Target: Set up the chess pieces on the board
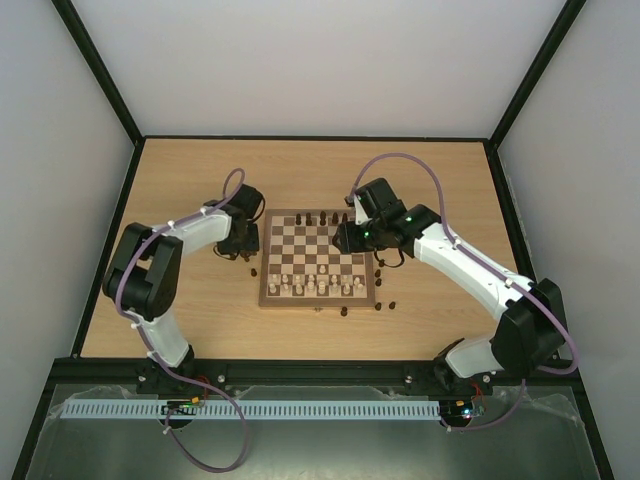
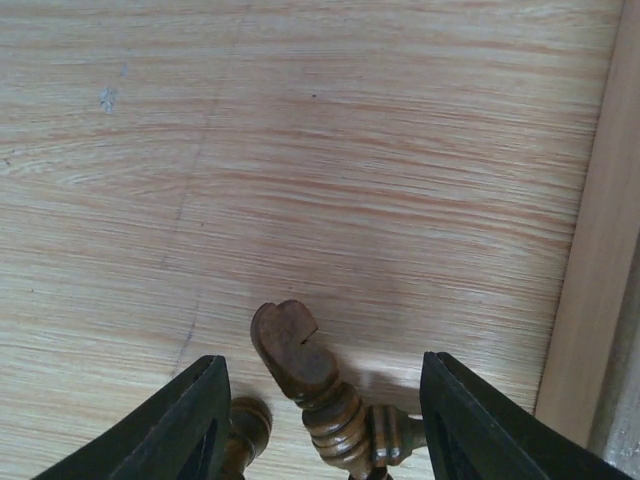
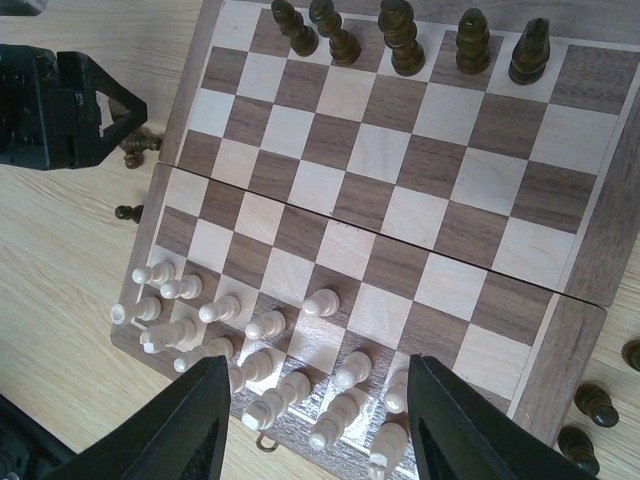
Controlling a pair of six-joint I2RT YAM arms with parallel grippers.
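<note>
A chessboard (image 1: 317, 250) holds white pieces along its near side and a row of black pieces (image 3: 400, 40) along the far side. Left of it, my left gripper is open, low over several dark pieces lying on their sides, among them a carved piece (image 2: 295, 352) between its fingertips' line and another (image 2: 245, 440) by the left finger. My right gripper hangs open above the right part of the board, with white pieces (image 3: 350, 370) below it.
Several loose black pieces (image 3: 595, 405) stand or lie off the board's right edge, and a small one (image 3: 128, 212) off its left. The wooden table (image 1: 180, 310) is otherwise mostly clear.
</note>
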